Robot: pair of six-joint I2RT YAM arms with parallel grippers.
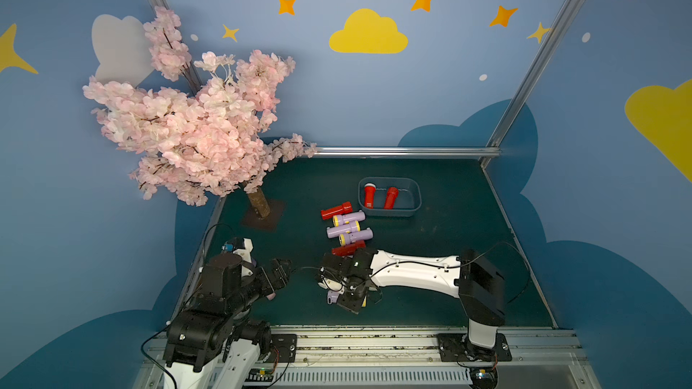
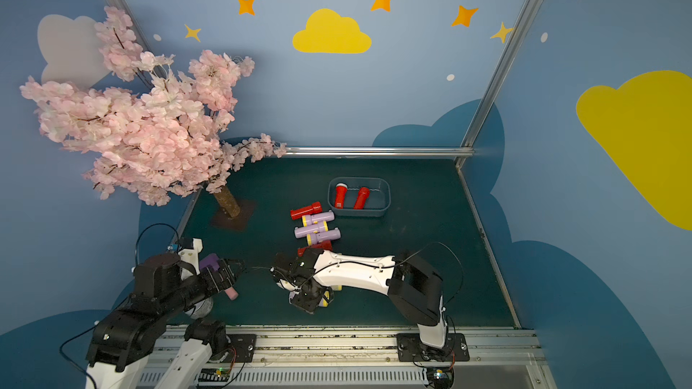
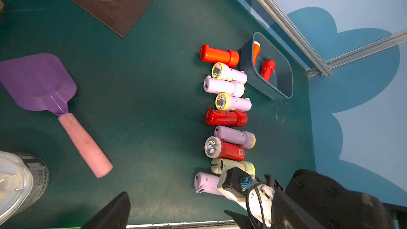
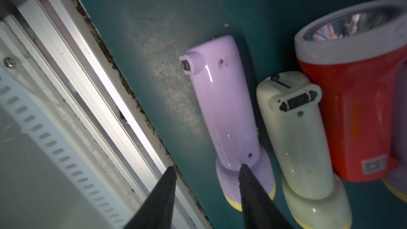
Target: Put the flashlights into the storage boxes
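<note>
A row of red, lilac and pale green flashlights lies on the mat, with a red one [image 3: 219, 55] at the box end. Two red flashlights, one of them [image 1: 390, 198] on the right, lie inside the blue-grey storage box [image 1: 412, 210]. At the near end is a lilac flashlight [image 4: 224, 101]; a pale green one [image 4: 298, 140] lies beside it. My right gripper is low over that lilac flashlight. Its fingers stand apart, one overlapping the flashlight's head in view; whether they grip anything is unclear. My left gripper is open and empty, off to the left.
A purple spatula with a pink handle [image 3: 84, 144] and a can [image 3: 36, 182] lie left of the row. The blossom tree's base plate [image 3: 127, 10] is at the back left. A metal rail [image 4: 91, 65] edges the near side. Mat right of the box is clear.
</note>
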